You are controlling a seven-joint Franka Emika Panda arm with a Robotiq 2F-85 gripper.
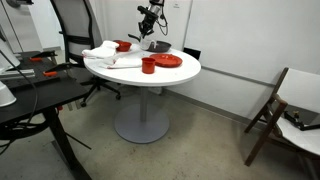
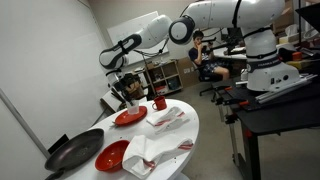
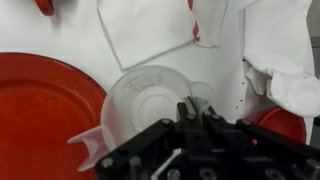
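A clear measuring cup [image 3: 150, 100] is held by its rim or handle side in my gripper, which is shut on it. Seen from above in the wrist view, the cup overlaps the right edge of a red plate [image 3: 45, 115]. In exterior view 2 the whitish cup [image 2: 133, 107] hangs below my gripper [image 2: 128, 100], over or near the red plate [image 2: 128, 118]. Whether the cup touches the table cannot be told. The dark gripper [image 1: 146, 36] is small in exterior view 1, at the back of the round table.
A red mug [image 1: 148, 65] stands near the front edge of the table. A black pan [image 2: 75, 153], a red bowl [image 2: 112, 157] and a white cloth [image 2: 165, 146] lie around it. Some bare white tabletop [image 1: 115, 72] shows at the front.
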